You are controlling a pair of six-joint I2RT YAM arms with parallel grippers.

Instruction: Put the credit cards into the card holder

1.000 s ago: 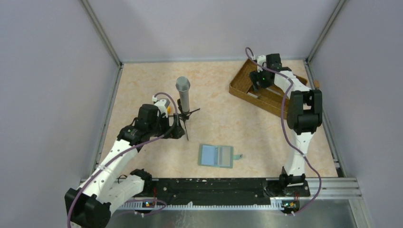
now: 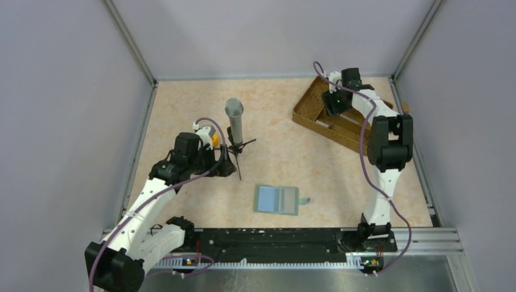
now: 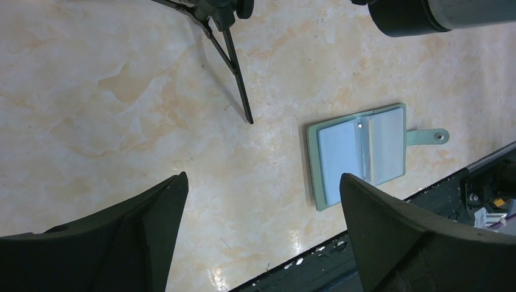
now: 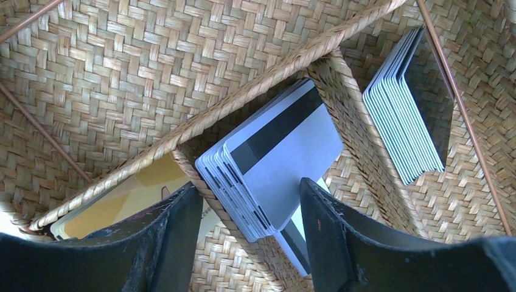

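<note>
Inside the woven basket [image 2: 313, 125], at the back right, my right gripper [image 2: 331, 104] reaches down with its fingers part open. In the right wrist view a stack of white cards with a black stripe [image 4: 286, 152] leans in a compartment between the fingers. The right finger [image 4: 325, 210] overlaps the stack's edge; whether it touches cannot be told. The green card holder [image 3: 313, 164] lies unfolded at the front middle of the table, its strap toward the right. My left gripper hangs open and empty left of the holder.
Woven dividers part the basket; another card stack [image 4: 404, 112] stands in the right compartment, and a yellow card [image 4: 131, 198] lies to the left. A grey cylinder on a tripod [image 2: 235, 115] stands near my left gripper. The table's middle is bare.
The right gripper's fingers have shifted slightly within the basket. The basket has moved very slightly toward the front left. The left arm has barely moved, and the card holder lies as before.
</note>
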